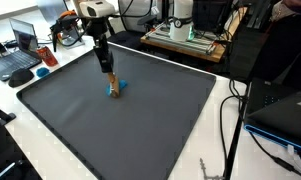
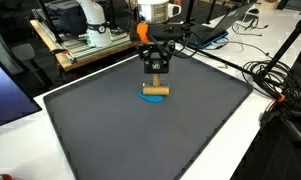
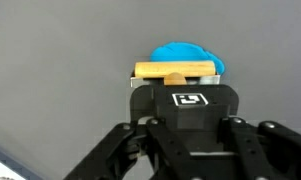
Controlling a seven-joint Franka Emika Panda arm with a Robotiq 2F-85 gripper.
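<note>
A small wooden mallet point(image 2: 156, 91) stands head down, its light round head lying sideways and its handle pointing up. My gripper point(image 2: 156, 70) is above the head, shut on the handle. In the wrist view the mallet's head point(image 3: 176, 69) shows just beyond the gripper, with a short piece of handle point(image 3: 174, 79) against it. A blue, rounded flat piece point(image 3: 186, 51) lies beside and partly behind the head. From the side, the blue piece point(image 1: 122, 86) shows around the mallet's lower end. Whether the head touches it, I cannot tell.
The dark grey tabletop point(image 2: 140, 140) is clear in front and to both sides. A cable point(image 1: 222, 110) runs along its right side in exterior view 1. A laptop point(image 1: 26, 38) and a red drink can point(image 1: 48, 56) stand beyond the left corner.
</note>
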